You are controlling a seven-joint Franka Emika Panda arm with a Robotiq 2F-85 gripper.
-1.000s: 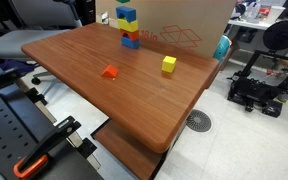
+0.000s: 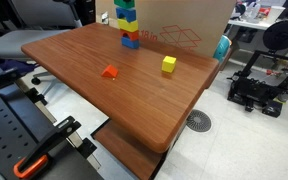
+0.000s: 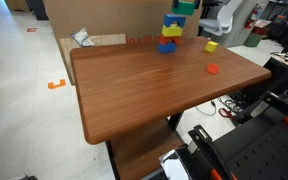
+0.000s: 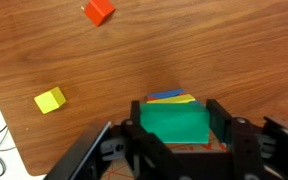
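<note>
My gripper is shut on a green block (image 4: 176, 123), one finger at each side. Below it in the wrist view, strips of a blue and yellow stack show past the block's edge. Exterior view 2 has the green block (image 3: 184, 8) just over the stack's upper blue block (image 3: 174, 20). Under that come a yellow block (image 3: 171, 31), a red block (image 3: 167, 40) and a lower blue block (image 3: 167, 47). Whether green touches the upper blue block, I cannot tell. Most of the gripper lies outside both exterior views.
A loose yellow block (image 2: 169, 64) and a loose red block (image 2: 110, 71) lie on the wooden table (image 2: 144, 100), apart from the stack. Behind the stack stands a cardboard panel (image 2: 179, 25). Much of the tabletop is bare.
The green block has come down a little toward the top of the stack and shows more in exterior view 1. The stack and the loose blocks have stayed put.
</note>
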